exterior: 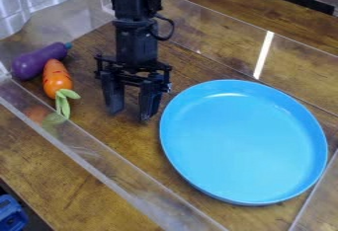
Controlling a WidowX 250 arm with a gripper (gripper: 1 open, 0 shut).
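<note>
The black gripper (132,99) hangs low over the wooden floor of a clear-walled tray, its fingers apart with nothing visible between them. To its left lie an orange toy carrot (57,80) with green leaves and a purple eggplant (40,59). A large blue plate (242,141) lies to its right, close beside the fingertips.
Clear tray walls (93,166) run along the front left and the edges. The floor (211,47) behind the plate is bare. A blue object (8,215) sits outside at the lower left.
</note>
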